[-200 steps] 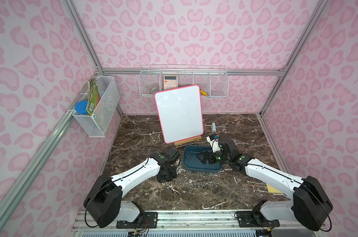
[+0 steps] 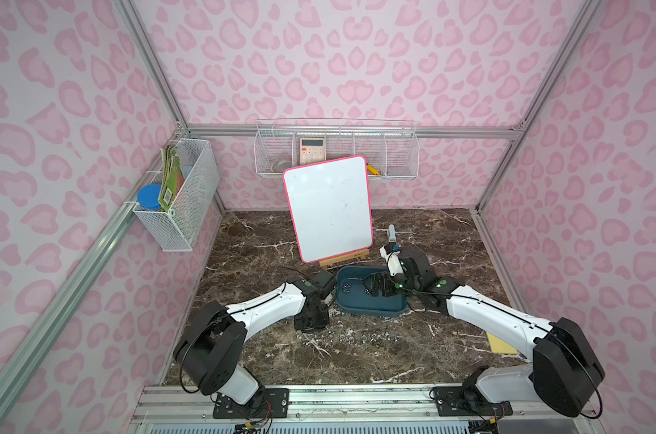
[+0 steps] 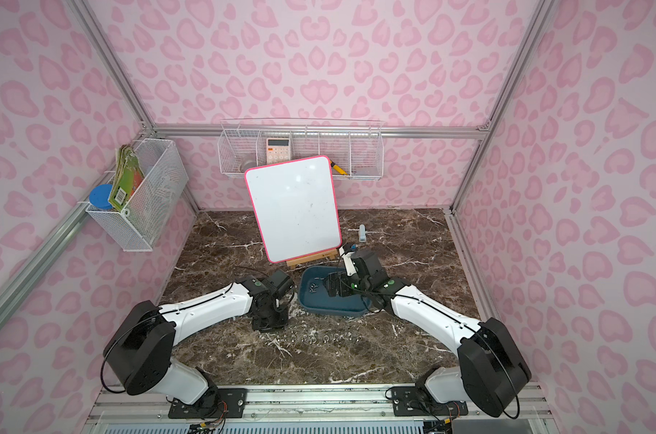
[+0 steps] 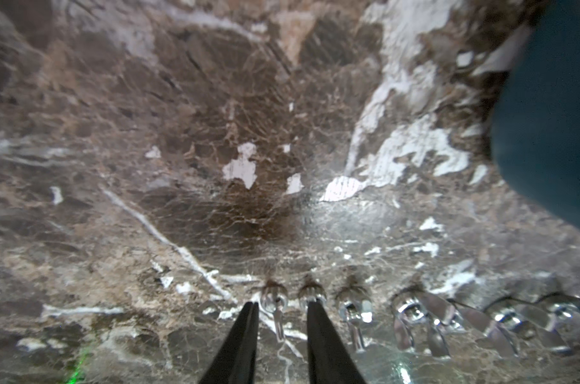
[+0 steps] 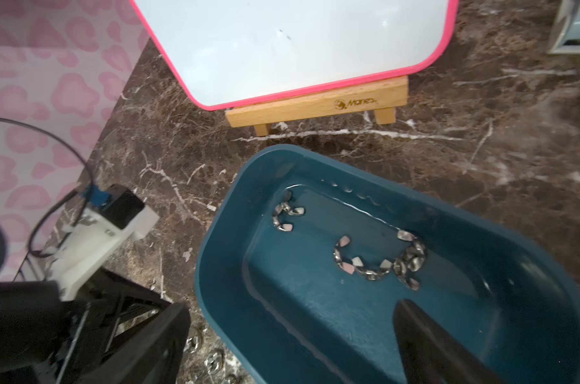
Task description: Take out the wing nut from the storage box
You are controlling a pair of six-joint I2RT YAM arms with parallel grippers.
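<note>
The storage box is a blue tray (image 5: 264, 300); several silver wing nuts lie on its floor, a cluster (image 5: 283, 214) near the left wall and others (image 5: 369, 272) further right. Above it my right gripper stands wide open, nothing between its fingers. On the table in front of the tray runs a row of several wing nuts. At the row's left end, my left gripper points down with its fingers a small way apart. An end wing nut (image 4: 274, 299) appears just beyond the gap between the fingertips; contact cannot be told.
A whiteboard (image 2: 330, 209) on a wooden stand is close behind the tray. Both arms flank the tray, the left gripper's body near its left wall. A yellow pad (image 2: 500, 343) lies at the right. Table in front of the row is clear.
My left arm has moved a little to the right, toward the left end of the row. The right gripper stays over the tray, with its arm shifting only slightly.
</note>
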